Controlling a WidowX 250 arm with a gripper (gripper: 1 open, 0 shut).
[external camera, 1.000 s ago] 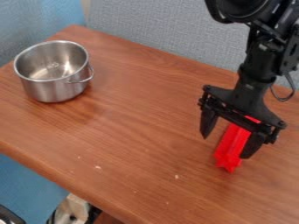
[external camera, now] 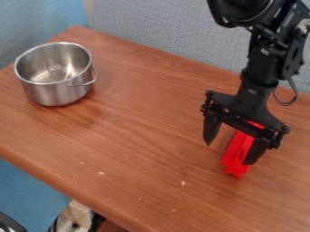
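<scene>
A red elongated object [external camera: 237,157] lies on the wooden table at the right, tilting away from me under my black gripper [external camera: 237,136]. The gripper is open, its fingers spread over the red object, one on the left and the other on the right, partly hiding the object's far part. Whether the fingers touch it I cannot tell.
A steel pot [external camera: 49,83] with a side handle stands at the left back of the wooden table [external camera: 133,154]. The middle of the table is clear. The table's edge runs along the lower left, beside blue flooring.
My gripper has shifted slightly to the left. The red object and the pot look unmoved.
</scene>
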